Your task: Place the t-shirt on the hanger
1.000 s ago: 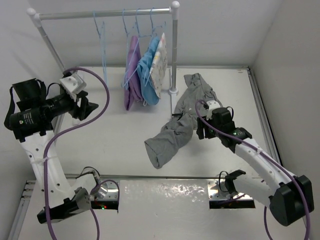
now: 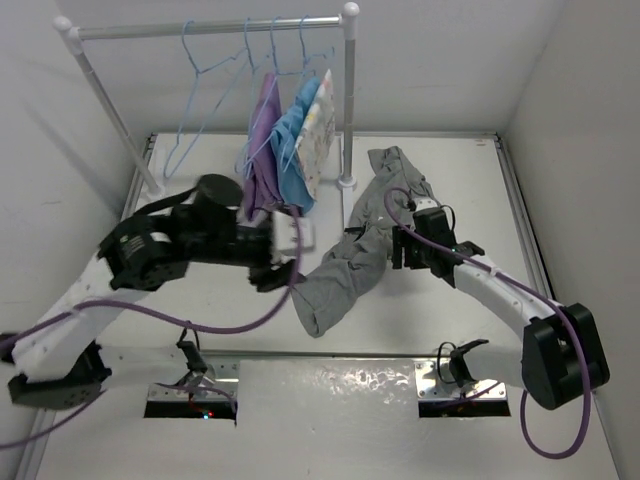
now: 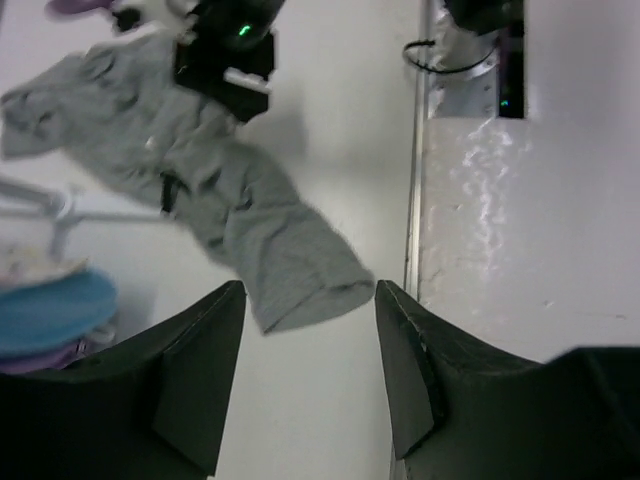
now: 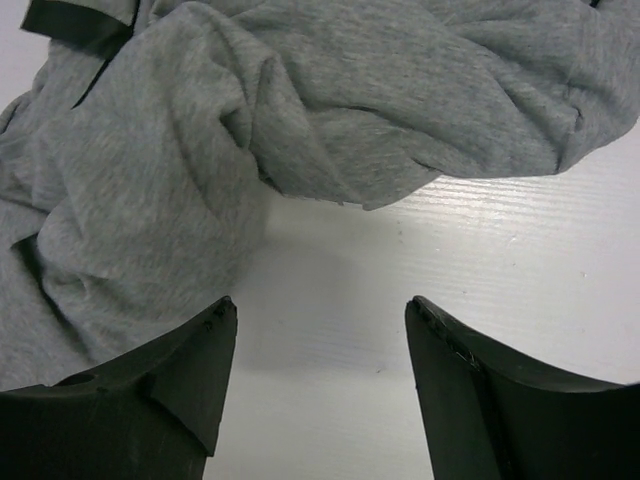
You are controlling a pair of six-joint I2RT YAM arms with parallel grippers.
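The grey t-shirt (image 2: pixel 345 275) lies crumpled and stretched out on the white table, right of the clothes rack. An empty blue hanger (image 2: pixel 192 110) hangs tilted from the rack's bar. My left gripper (image 2: pixel 275 280), blurred in the top view, is near the shirt's lower left end; its fingers (image 3: pixel 205 365) stand apart in the left wrist view with nothing held. Over the table beside the shirt's right side is my right gripper (image 2: pixel 400 248). Its fingers (image 4: pixel 195 370) are spread too, with bare table between them and grey cloth (image 4: pixel 150 190) beyond.
Purple (image 2: pixel 265 150), blue (image 2: pixel 292 140) and patterned (image 2: pixel 318 125) clothes hang together toward the right of the rack bar (image 2: pixel 210 28). The rack's right post (image 2: pixel 349 110) stands close to the shirt. Table room is free at the front right.
The left arm has swung right across the table, from the far left toward the shirt. The empty hanger has turned and swung. The right gripper has barely moved; the shirt looks unchanged.
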